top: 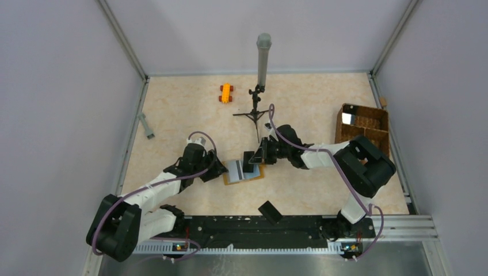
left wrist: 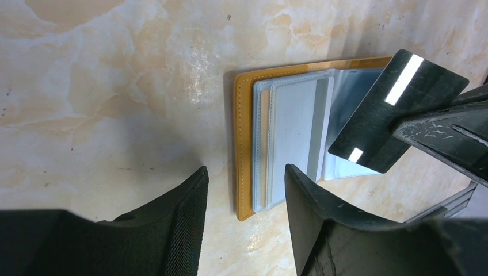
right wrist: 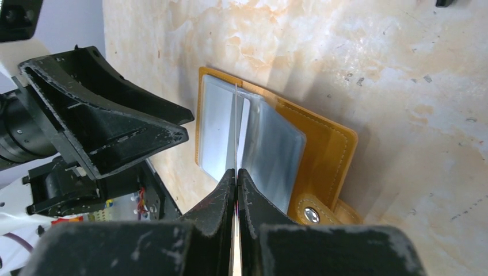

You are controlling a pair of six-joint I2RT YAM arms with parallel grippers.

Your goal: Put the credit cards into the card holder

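My right gripper (top: 259, 156) is shut on a thin black card (left wrist: 380, 109), held over the right part of the open card holder (left wrist: 244, 144), a tan leather wallet with clear sleeves lying on the table. The right wrist view shows that card edge-on between the fingertips, above the sleeves (right wrist: 276, 149). My left gripper (top: 216, 167) is part open at the holder's left end, nothing between its fingers. A second dark card (top: 270, 211) lies at the table's front edge.
A yellow toy car (top: 226, 93) and a black stand (top: 255, 112) stand at the back. A brown divided box (top: 362, 118) is at the right, a grey object (top: 145, 125) at the left. The table between is clear.
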